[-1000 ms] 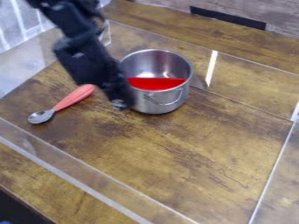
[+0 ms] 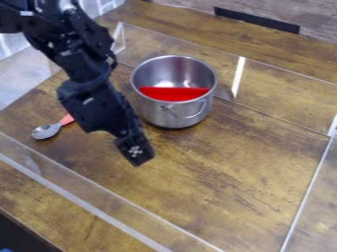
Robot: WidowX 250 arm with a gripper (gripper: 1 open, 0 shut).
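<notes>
The dark robot arm with its gripper (image 2: 129, 150) reaches down from the top left to just left of and below a steel pot (image 2: 184, 111). A red object (image 2: 172, 94) lies inside the pot. A spoon (image 2: 47, 131) with a red handle lies on the wooden table at the left, its handle mostly hidden behind the arm. The gripper's fingertips are low over the table, and nothing shows clearly between them.
The wooden table (image 2: 243, 177) is mostly clear to the right and in front of the pot. A white strip (image 2: 238, 77) stands or lies to the pot's right. Clear edges run along the table's sides.
The arm has moved down and toward the front, away from the pot's rim, and now covers much of the spoon's red handle.
</notes>
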